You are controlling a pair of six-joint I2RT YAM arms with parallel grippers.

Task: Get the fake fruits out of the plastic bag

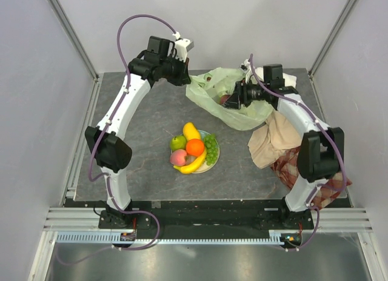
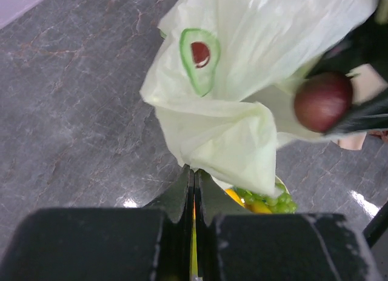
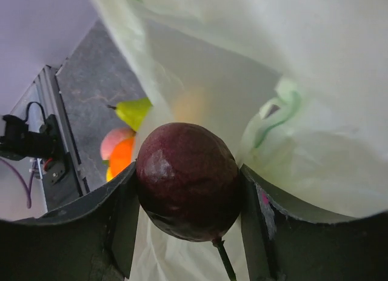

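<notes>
The pale green plastic bag (image 1: 230, 114) spans the back centre. My left gripper (image 1: 185, 81) is shut at its left end; in the left wrist view the bag's crumpled edge lies just beyond the fingertips, and whether they pinch it is hard to tell. My right gripper (image 1: 233, 99) is inside the bag's opening, shut on a dark red round fruit (image 3: 185, 181) with a short stem. A plate (image 1: 211, 164) of fruits, with a banana, another yellow fruit, orange (image 1: 195, 146), peach (image 1: 178, 158), green fruit (image 1: 178, 142) and grapes (image 1: 211, 149), sits in front of the bag.
Beige cloth (image 1: 264, 151) and a red checked cloth (image 1: 315, 190) lie along the right side of the table, under and beside the right arm. The grey tabletop (image 1: 127, 172) is clear at the left and front.
</notes>
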